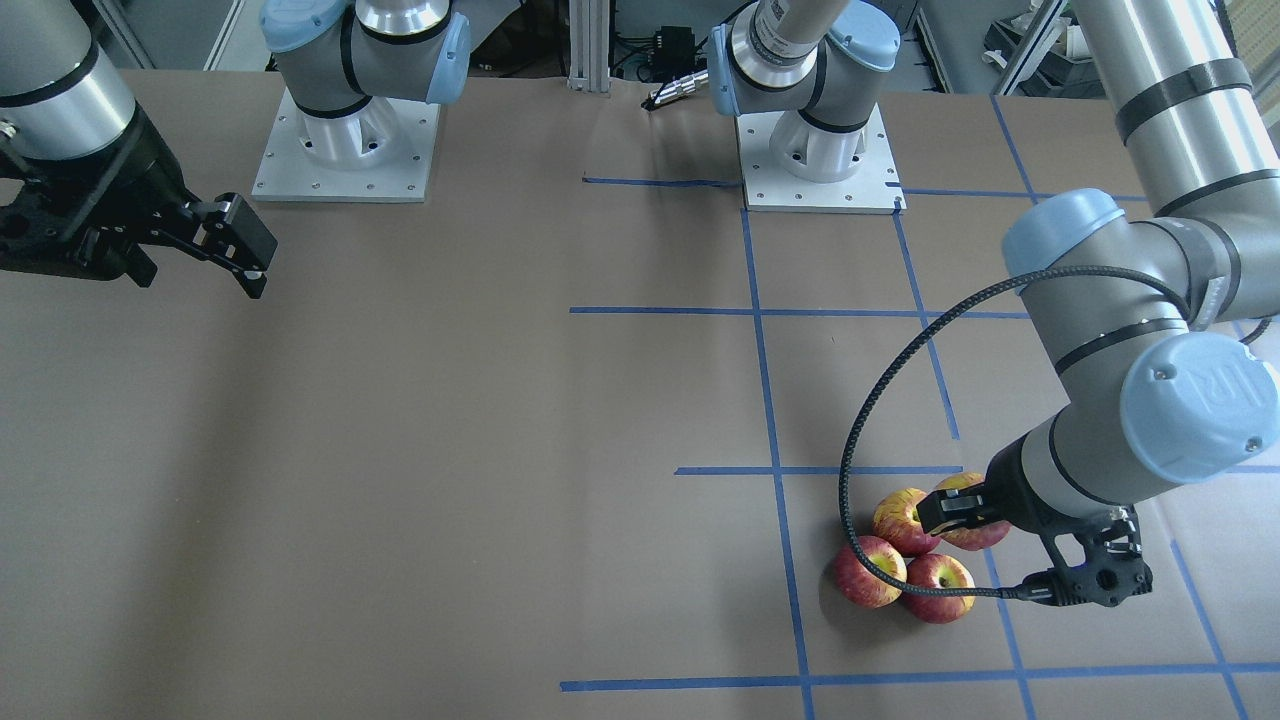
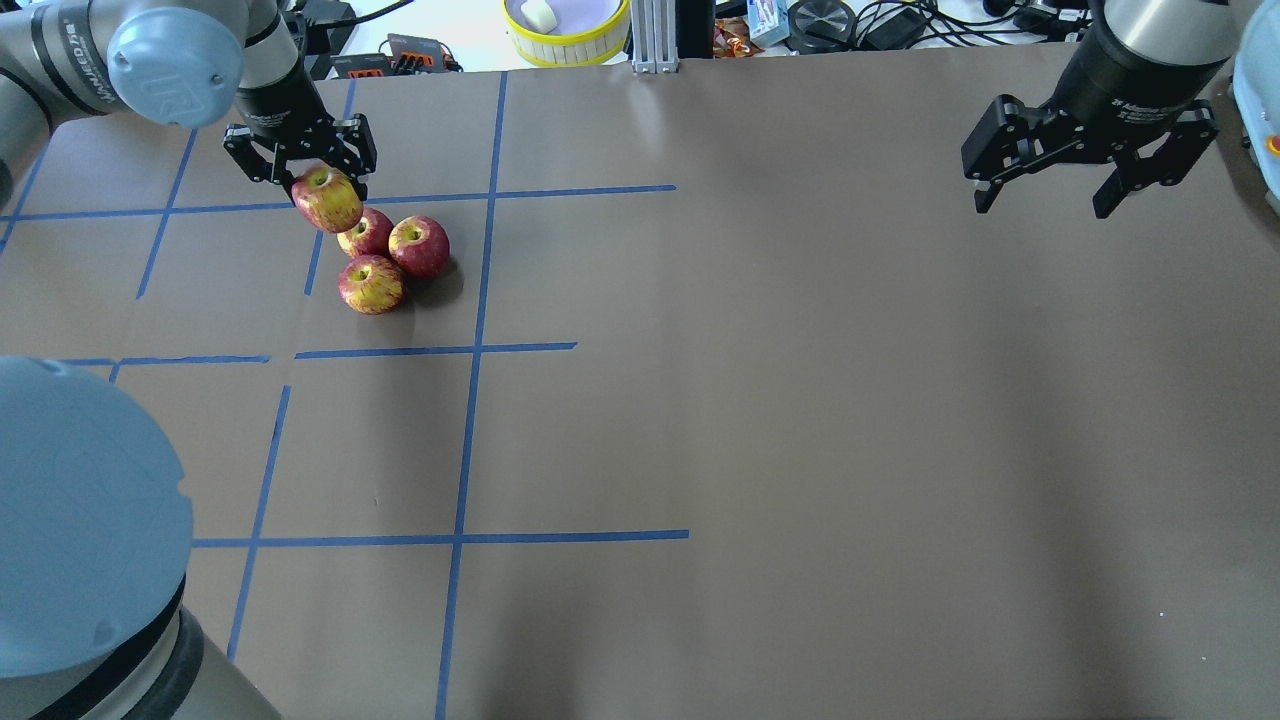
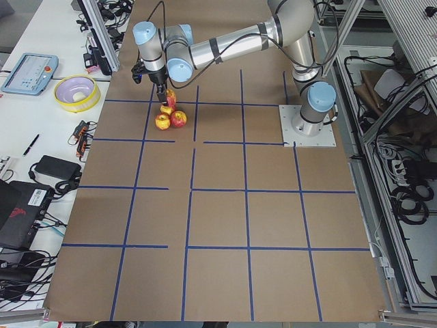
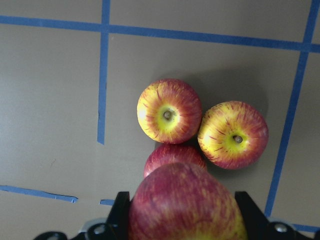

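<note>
My gripper (image 2: 326, 180) is shut on an apple (image 2: 324, 199), red and yellow, held just above a cluster of three apples on the taped table. In the top view the cluster shows an apple (image 2: 420, 247) at right, an apple (image 2: 371, 284) in front and one partly hidden apple (image 2: 363, 233). The left wrist view shows the held apple (image 4: 185, 207) large at the bottom, with two apples beyond it stem-up and a third partly covered by it.
A second arm's black gripper (image 2: 1086, 156) hangs at the top right of the top view. A yellow tub (image 2: 564, 48) stands beyond the table edge. The table (image 2: 780, 420) between the cluster and the second arm's gripper is clear.
</note>
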